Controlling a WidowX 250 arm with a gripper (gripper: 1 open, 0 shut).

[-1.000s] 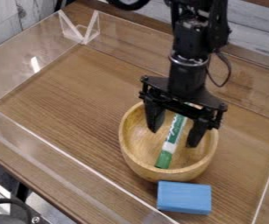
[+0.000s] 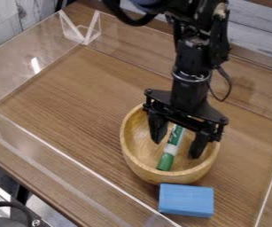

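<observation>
My gripper hangs from above over a round wooden bowl in the middle right of the view, its dark fingers open and reaching down into the bowl. Between them a white and green stick-like object lies on the bowl's floor, running lengthwise toward the front. I cannot tell whether the fingers touch it. A blue block lies just in front of the bowl, outside it.
The wooden table is mostly clear to the left and behind. A clear plastic piece stands at the back left. Raised edges bound the table.
The gripper has shifted slightly and sits a little lower at the bowl than about a second ago. The bowl, stick and blue block look about the same.
</observation>
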